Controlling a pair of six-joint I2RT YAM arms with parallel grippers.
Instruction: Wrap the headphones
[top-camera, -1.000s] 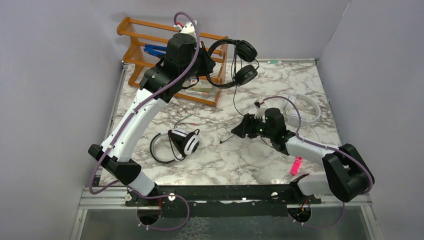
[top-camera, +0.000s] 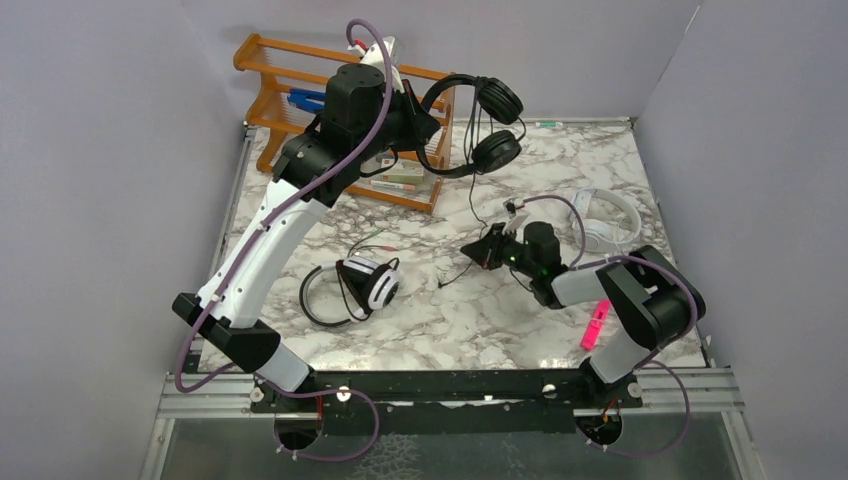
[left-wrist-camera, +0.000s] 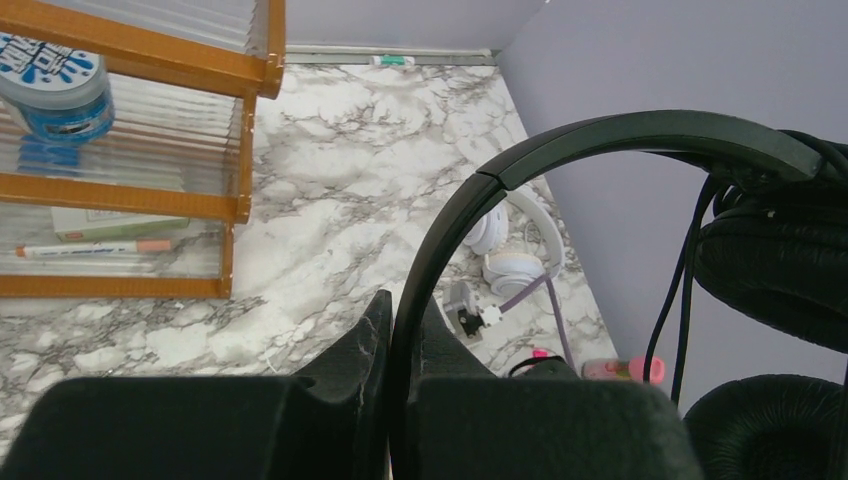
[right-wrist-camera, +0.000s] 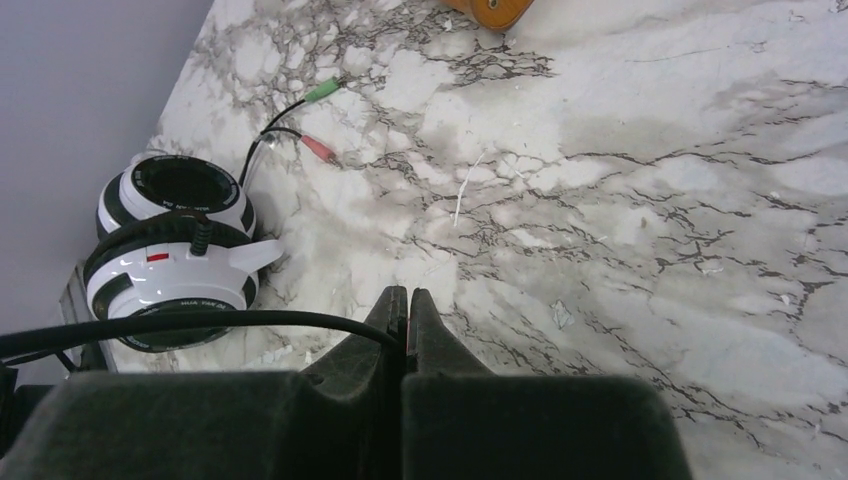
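Black headphones (top-camera: 498, 152) hang in the air over the back of the table. My left gripper (top-camera: 432, 125) is shut on their headband (left-wrist-camera: 590, 132), which runs between its fingers in the left wrist view; the ear cushions (left-wrist-camera: 770, 270) hang to the right. A thin black cable drops from the headphones toward my right gripper (top-camera: 472, 252), low over the table's middle. In the right wrist view the cable (right-wrist-camera: 240, 318) enters between the shut fingertips of that gripper. Its loose end (top-camera: 446, 282) shows just left of the gripper in the top view.
White-and-black headphones (top-camera: 375, 284) lie at the left, their plugs (right-wrist-camera: 320, 150) spread beside them. White headphones (top-camera: 607, 222) rest at the right, a pink item (top-camera: 596, 325) in front of them. A wooden rack (top-camera: 262, 90) stands at the back left. The front middle is clear.
My right arm has swung left and inward, its gripper moving only slightly, and its fingers have closed at the cable. The left gripper and black headphones have shifted slightly right.
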